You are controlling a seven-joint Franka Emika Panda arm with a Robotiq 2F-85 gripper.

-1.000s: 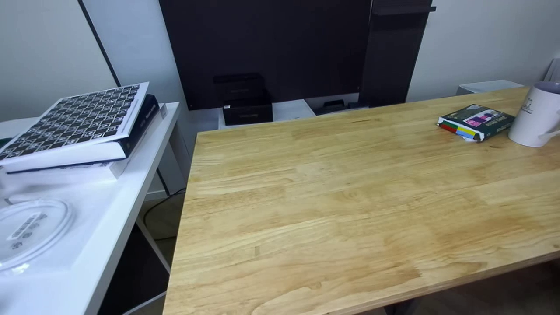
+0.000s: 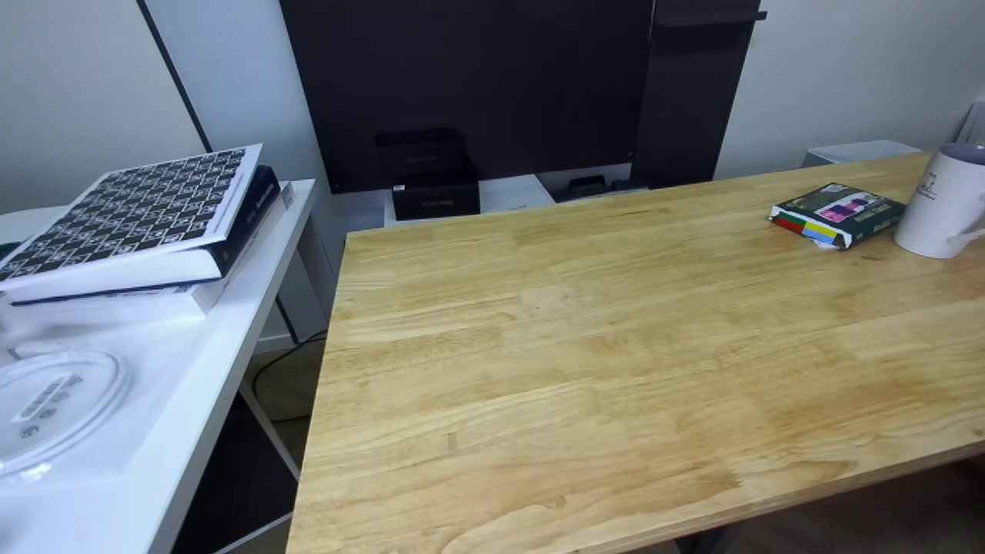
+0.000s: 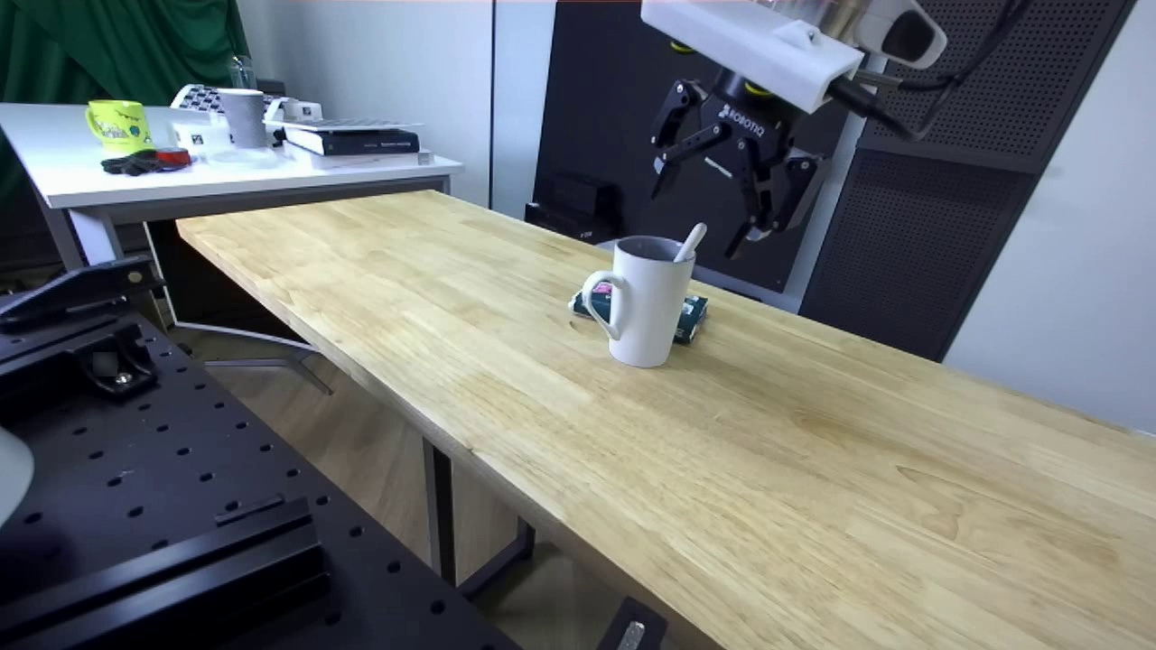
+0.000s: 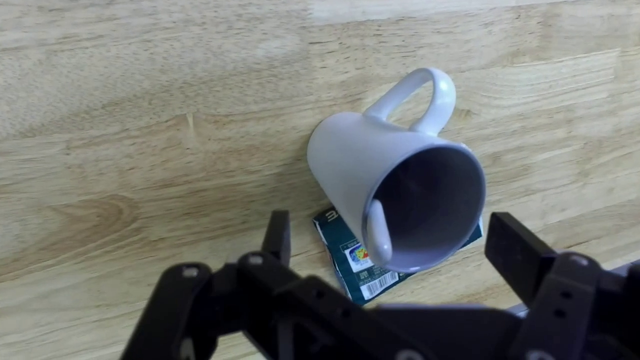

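A tall white mug (image 3: 647,309) with a grey inside stands upright on the wooden table. Its handle (image 4: 442,99) points away from my gripper in the wrist view. Out of the mug's rim sticks a white handle-like end, perhaps of a spoon (image 4: 378,234); its lower part is hidden inside. Beside the mug lies a flat dark green box (image 2: 838,214) with coloured stripes, partly covered by the mug in the wrist view. My gripper (image 3: 737,222) hangs in the air above the table, higher than the mug and towards the back. It is open, with nothing between its fingers.
Much of the wooden table (image 2: 591,369) is bare. A separate white table (image 3: 119,179) carries books (image 3: 358,141), a yellow-green mug (image 3: 119,125), a grey cup (image 3: 244,117) and other clutter. A dark panel (image 2: 480,83) stands behind the wooden table.
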